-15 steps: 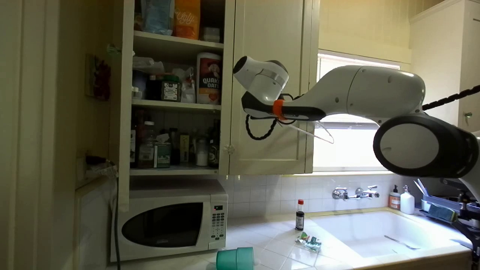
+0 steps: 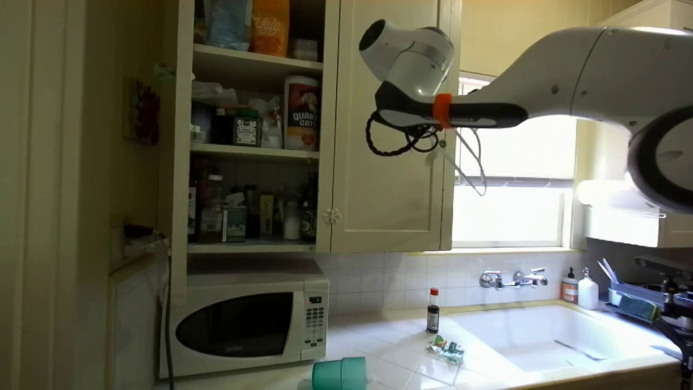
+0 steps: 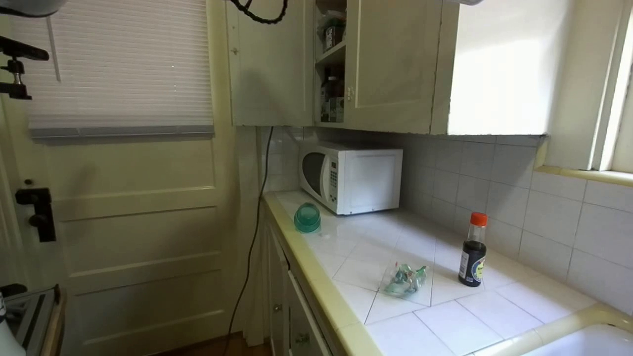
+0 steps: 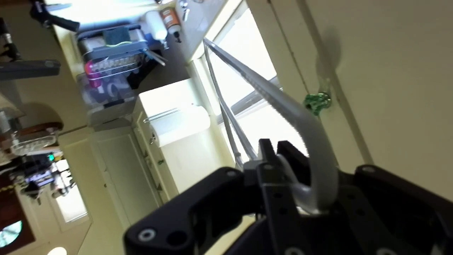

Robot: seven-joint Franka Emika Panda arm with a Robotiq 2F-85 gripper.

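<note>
A thin white hanger (image 4: 312, 140) is held in my gripper, which is shut on its bent end. Its long sides reach away from the fingers, across the bright window in the wrist view. In exterior view 1 the same hanger (image 2: 481, 172) dangles below the arm (image 2: 481, 117), in front of the right edge of the closed cabinet door (image 2: 386, 188). A green glass knob (image 4: 317, 102) on a cabinet door shows close to the hanger in the wrist view; I cannot tell whether they touch. The wrist and cables mostly hide my fingers in exterior view 1.
The left cabinet (image 2: 256, 153) stands open, its shelves packed. Below are a microwave (image 2: 243, 325), a green cup (image 3: 307, 218) on its side, a red-capped bottle (image 3: 473, 255) and a crumpled wrapper (image 3: 406, 280). The sink (image 2: 546, 338) lies to the right.
In exterior view 1 the arm has risen and shifted right, and the hanger has come up with it and turned to hang more steeply. The counter items have stayed put.
</note>
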